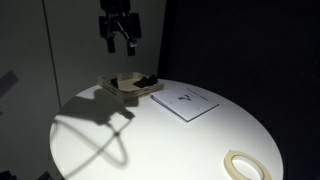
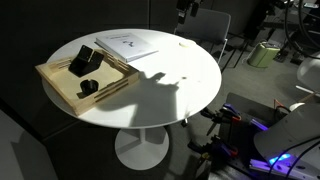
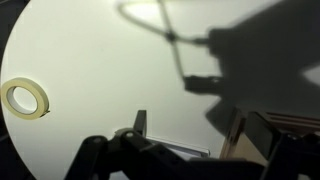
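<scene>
High over the white round table point(image 1: 150, 150), my gripper point(image 1: 121, 47) hangs with its two fingers apart and nothing visible between them. Those fingers also show, widely spaced, along the bottom of the wrist view. Beyond the gripper in exterior view 1 sits a shallow wooden box point(image 2: 70, 96). It holds a black blocky object point(image 2: 85, 61) and a smaller black rounded object point(image 2: 89, 87). A flat white book or binder point(image 1: 185, 101) lies beside the box. Near the table's edge rests a roll of cream tape point(image 1: 246, 166), seen whole in the wrist view as the tape ring point(image 3: 24, 98).
A broad part of the tabletop point(image 2: 165, 92) is bare, crossed by the arm's shadow in exterior view 1. Close to the table stand the robot's base point(image 2: 285, 140) and dark mounting hardware. A grey chair point(image 2: 208, 25) is behind.
</scene>
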